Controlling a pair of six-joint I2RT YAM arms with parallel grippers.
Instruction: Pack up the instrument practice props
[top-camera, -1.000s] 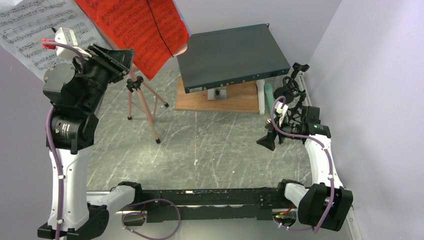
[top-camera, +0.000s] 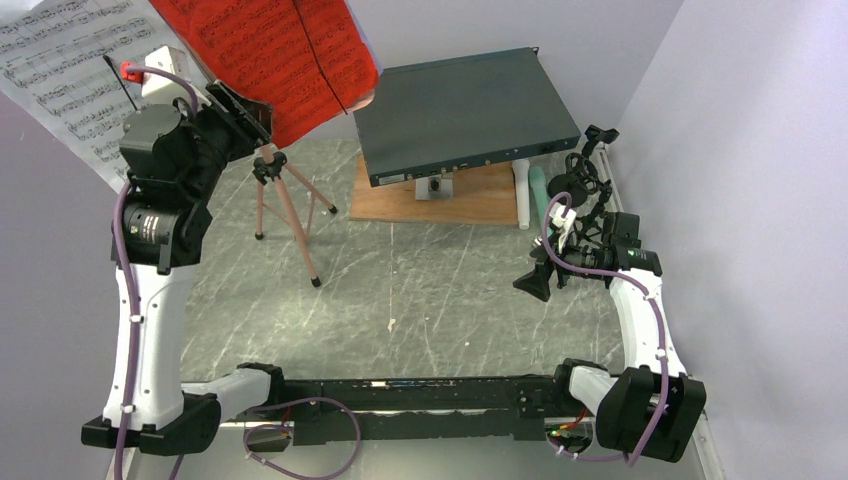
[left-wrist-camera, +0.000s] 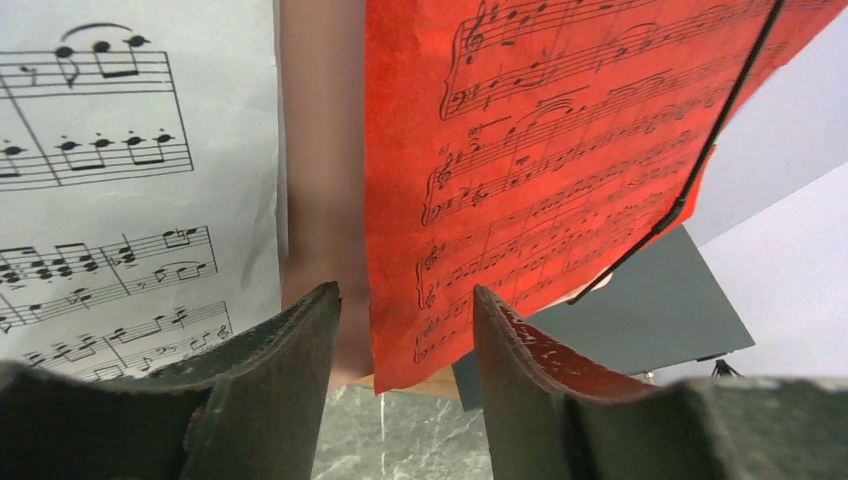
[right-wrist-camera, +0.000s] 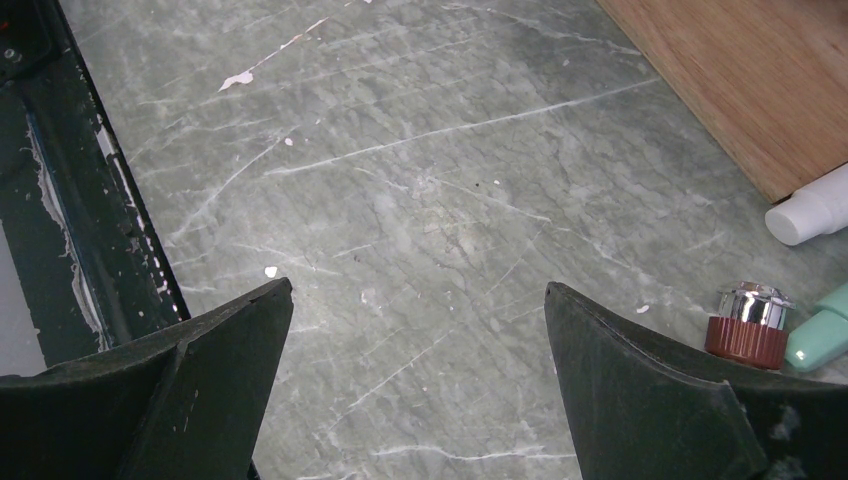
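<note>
A red sheet of music (top-camera: 285, 65) and a white sheet of music (top-camera: 60, 60) rest on a pink music stand, whose tripod legs (top-camera: 297, 222) reach the floor. A dark thin holding arm (left-wrist-camera: 700, 160) crosses the red sheet. My left gripper is part open in the left wrist view, its fingertips on either side of the red sheet's lower corner (left-wrist-camera: 400, 350). Whether they touch the paper I cannot tell. My right gripper stands open over bare floor, nothing between its fingers. A white microphone (top-camera: 521, 193) and a green microphone (top-camera: 539, 190) lie at the right.
A large dark flat box (top-camera: 465, 110) sits raised above a wooden board (top-camera: 375, 200) at the back. Black stand gear (top-camera: 575, 185) lies along the right wall, close to my right arm. The grey marbled floor (top-camera: 420, 290) is free in the middle.
My left arm has swung to the right and turned a little, its gripper now slightly farther over the red sheet's lower corner. The right arm, stand and white sheet look unmoved, but the red sheet's lower corner has shifted to the left.
</note>
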